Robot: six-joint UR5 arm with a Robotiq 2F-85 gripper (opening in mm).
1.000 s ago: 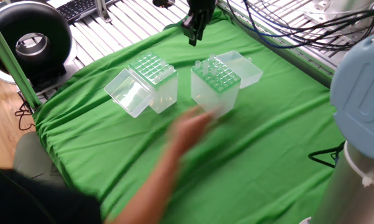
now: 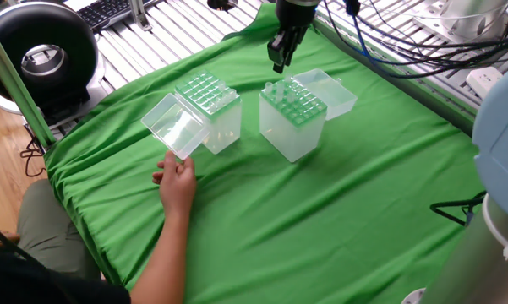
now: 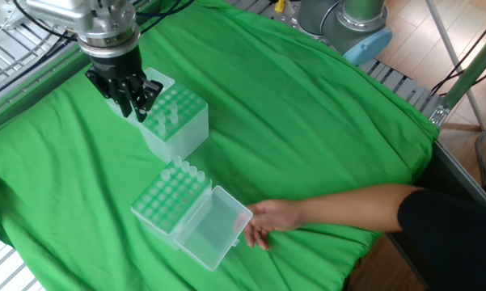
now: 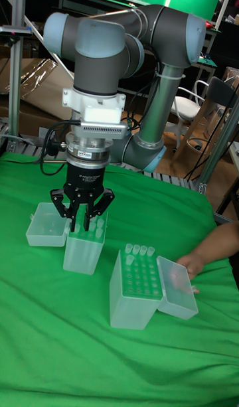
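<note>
My gripper (image 4: 80, 226) hangs over the far rack box, its two fingers pointing down and a narrow gap between them. I see nothing held in that gap. In exterior view 1 the fingertips stay clear above the tubes. The far rack box (image 2: 289, 135) is frosted, with a green holed top, a few clear tubes (image 3: 174, 107) standing near one end, and its lid (image 2: 328, 91) folded open behind. Beside it stands a similar near rack box (image 4: 131, 304), a short row of tubes (image 4: 141, 250) along one edge and its open lid (image 3: 213, 228) at the side.
A person's hand (image 2: 177, 173) touches or rests right beside the near box's lid. Green cloth (image 2: 338, 219) covers the table, wrinkled, with clear room in front of and beside the boxes. Cables (image 2: 423, 59) run along the far edge.
My gripper has moved rightward and slightly lower in exterior view 1, over the far box. The person's hand has gone from the front of that box to the near box's lid. Both boxes stay put.
</note>
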